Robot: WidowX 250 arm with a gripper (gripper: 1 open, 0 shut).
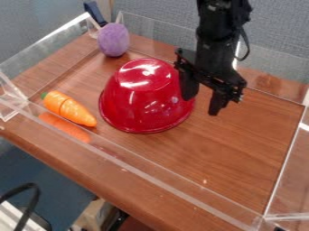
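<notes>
A dark robot gripper (203,99) hangs from the arm at the upper right, its two fingers apart over the right edge of an upturned glossy red bowl (145,106). Nothing shows between the fingers. An orange toy carrot (69,108) lies left of the bowl, and a purple egg-shaped object (114,39) sits at the back left.
The wooden table (205,171) is clear at the front and right. Clear plastic walls (276,198) border it. A second orange piece (63,128) shows along the front-left wall, possibly a reflection. Dark cables lie at the lower left.
</notes>
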